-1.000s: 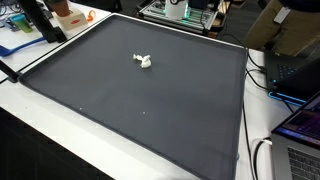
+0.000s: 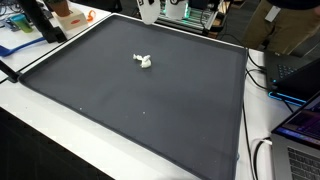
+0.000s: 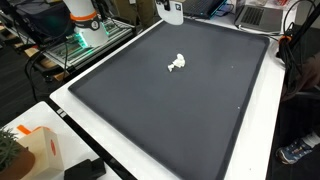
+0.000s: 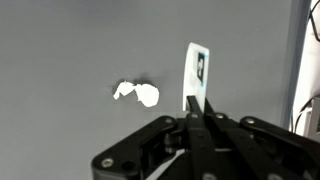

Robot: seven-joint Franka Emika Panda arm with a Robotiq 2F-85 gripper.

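A small crumpled white piece (image 2: 143,61) lies on the dark grey board (image 2: 150,110), towards its far side. The wrist view shows that piece (image 4: 137,92) left of my gripper and apart from it. My gripper is shut on a white object (image 4: 195,76), which looks long and narrow from here and carries a dark mark. In exterior view 2, a white object (image 3: 170,15), apparently the same one, hangs at the top beyond the crumpled piece (image 3: 177,62). The fingers are out of sight in both exterior views.
Bare board (image 3: 170,110) surrounds the crumpled piece, with a white table edge (image 2: 150,156) around it. Laptops (image 2: 295,140) and cables stand to the right in exterior view 1. A potted plant (image 3: 15,155) occupies a corner of exterior view 2.
A white object has come into exterior view 1 at the top edge, where none showed before. The crumpled white piece has stayed in place.
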